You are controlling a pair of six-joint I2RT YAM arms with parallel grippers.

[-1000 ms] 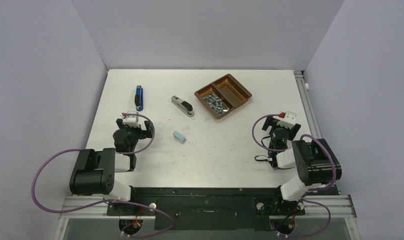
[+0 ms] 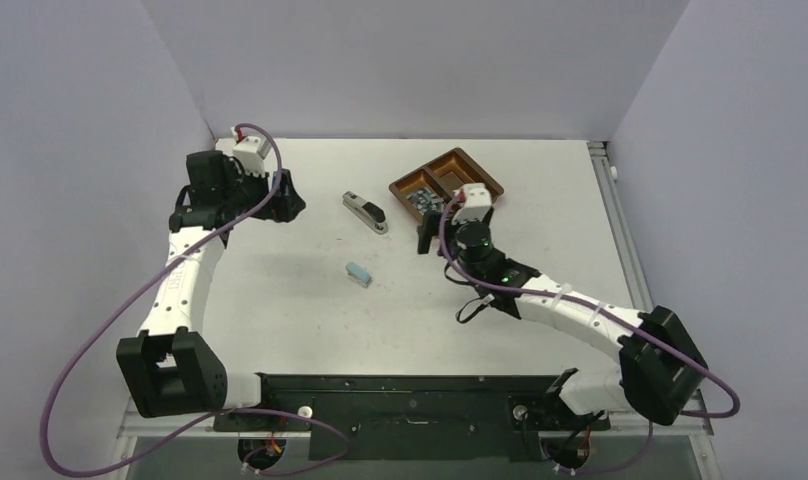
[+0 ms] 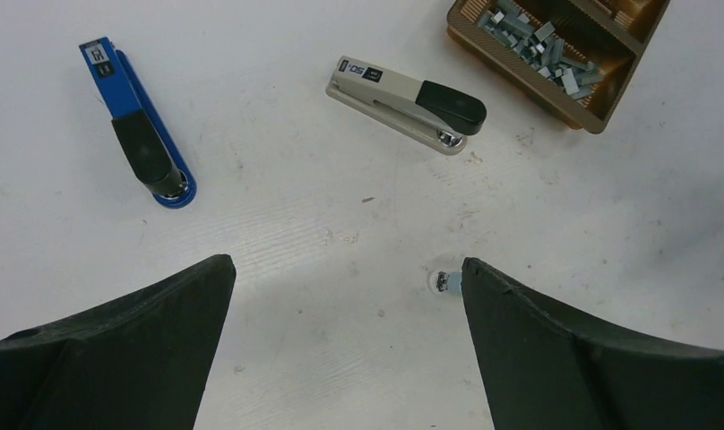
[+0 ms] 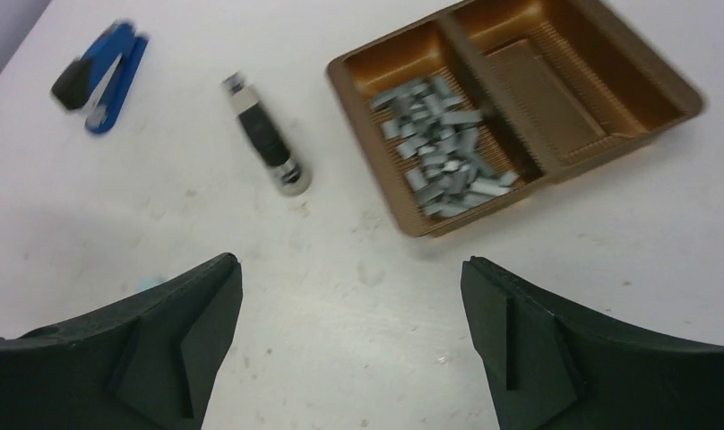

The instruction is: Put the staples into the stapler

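My left gripper (image 2: 278,200) is raised over the left of the table, open and empty, hiding the blue stapler (image 3: 134,116) in the top view. A grey-and-black stapler (image 2: 363,212) lies at the centre, with a small light-blue stapler (image 2: 358,273) nearer the front. A two-compartment brown tray (image 2: 463,172) holds many grey staple strips (image 4: 439,143) in one compartment; the other looks empty. My right gripper (image 2: 453,225) hangs open and empty over the tray's near side, the tray ahead of it in the right wrist view.
The white table (image 2: 300,330) is clear along the front and at the right behind the arm. Walls stand at the sides and back, and loose purple cables loop over both arms.
Both arms have risen and moved toward the back. My right gripper has moved left to the tray, and my left gripper now covers the blue stapler in the top view.
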